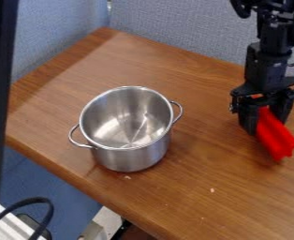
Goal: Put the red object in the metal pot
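At the right side of the camera view, a red object (277, 139), blocky and elongated, sticks out below my black gripper (257, 116). The gripper is shut on its upper end, which the fingers partly hide. The red object slants down to the right, close over the table; whether it still touches the wood I cannot tell. Left of it, with bare table between, the shiny metal pot (127, 157) stands upright. Its open top faces up and the visible inside looks empty.
Two loop handles stick out from the pot's sides, one (177, 112) toward the gripper. The wooden table (194, 197) is clear around the pot, and its left edge runs close by. Grey partitions (187, 23) rise behind.
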